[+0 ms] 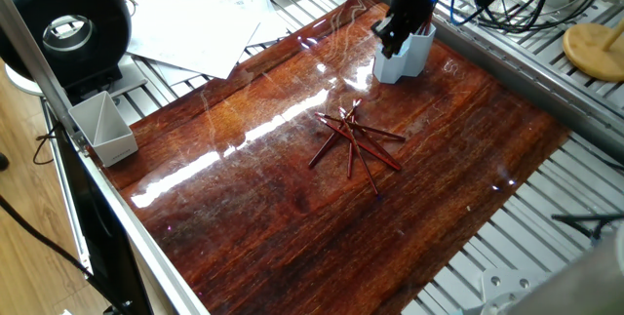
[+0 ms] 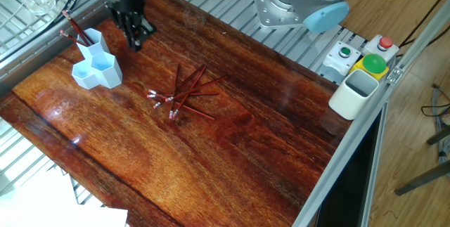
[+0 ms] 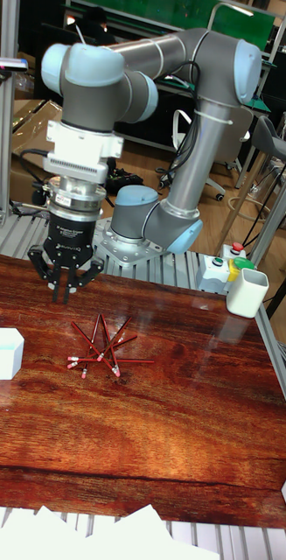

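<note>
Several dark red pencils [image 2: 184, 95] lie crossed in a loose pile on the wooden board, their pale eraser ends close together. A pale blue holder made of joined hexagonal cups [image 2: 97, 69] stands near the board's edge, with a few red pencils [image 2: 81, 31] upright in its rear cup. Beside and above the holder hangs my black gripper [image 3: 61, 297], pointing down over the board. In exterior view 3 its fingertips look close together, nothing visible between them; whether they touch is unclear. Exterior view 1 shows the gripper [image 1: 388, 52] overlapping the holder [image 1: 413, 58], hiding the cup with pencils.
An off-white cup-like container [image 2: 354, 93] stands near buttons at the board's corner. At the opposite end is a white open box [image 1: 104, 132]. Paper sheets [image 1: 200, 27] lie beside the board. Much of the wooden board [image 1: 244, 227] is bare.
</note>
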